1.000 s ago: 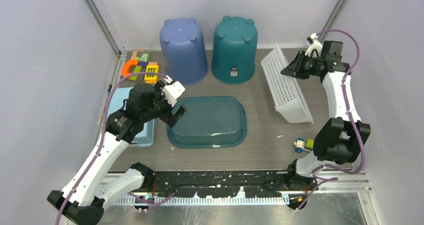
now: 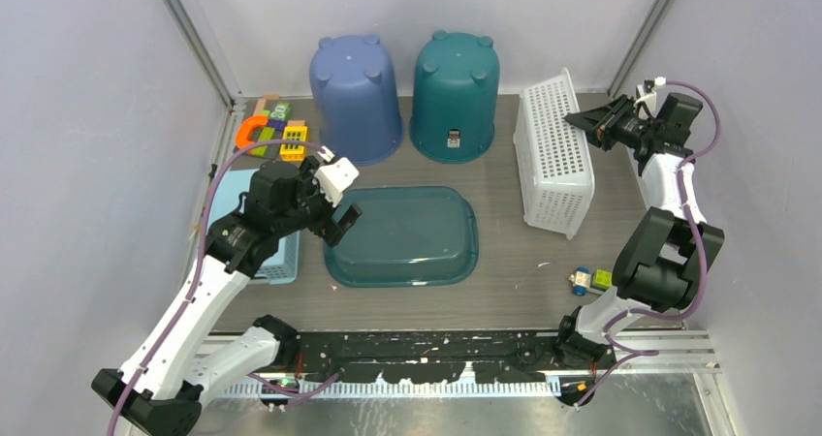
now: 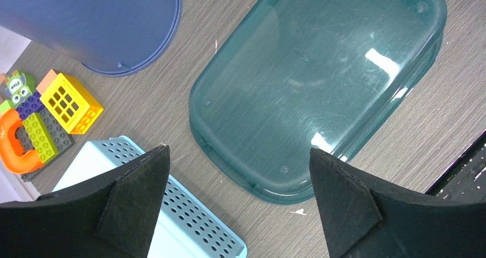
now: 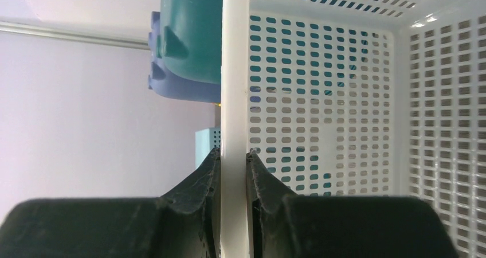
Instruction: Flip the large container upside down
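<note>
A white perforated container (image 2: 551, 165) stands tilted on its side at the right of the table. My right gripper (image 2: 572, 121) is shut on its rim at the upper part; in the right wrist view the white rim (image 4: 234, 114) runs between the fingers, with the perforated inside beyond. My left gripper (image 2: 344, 221) hangs open with nothing between its fingers, over the left edge of the dark green lid (image 3: 304, 97).
A blue bin (image 2: 354, 97) and a teal bin (image 2: 456, 92) stand upside down at the back. Toy bricks (image 2: 267, 131) and a light blue basket (image 2: 281, 262) are at left. A small toy vehicle (image 2: 591, 281) lies front right.
My right gripper has moved rightward with the white container's top edge, and the container has swung to stand more upright. The left arm has not moved.
</note>
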